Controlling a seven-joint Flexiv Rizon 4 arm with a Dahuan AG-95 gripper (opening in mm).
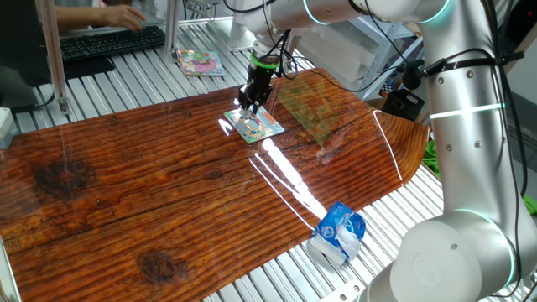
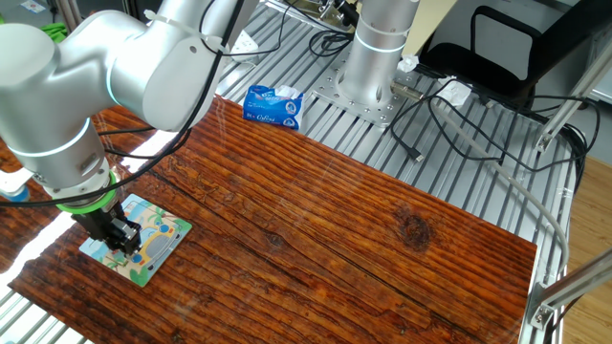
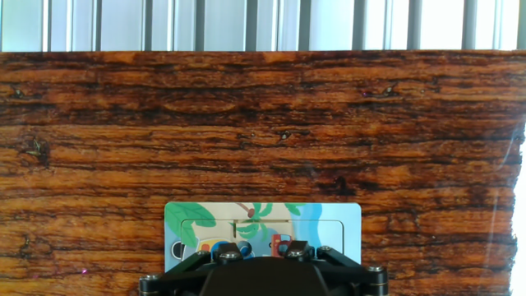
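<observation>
A flat picture board (image 3: 263, 210) with palm trees, sand and blue water painted on it lies on the wooden tabletop. In exterior view 2 the same board (image 2: 167, 256) lies at the left, and in exterior view 1 the board (image 1: 267, 131) is near the table's far edge. My black gripper (image 2: 127, 248) points down over it, its tips close to the surface. From the wrist, the gripper covers the board's lower part. Its two fingers stand apart, with printed surface showing between them and no held object visible. Whether the tips touch the board is unclear.
A blue tissue pack (image 2: 273, 107) sits on the metal slats by the arm's base. Another colourful board (image 1: 200, 63) lies beyond the table's far edge, near a keyboard (image 1: 113, 44) and a person's hand (image 1: 124, 18). Most of the wooden tabletop (image 1: 151, 184) is clear.
</observation>
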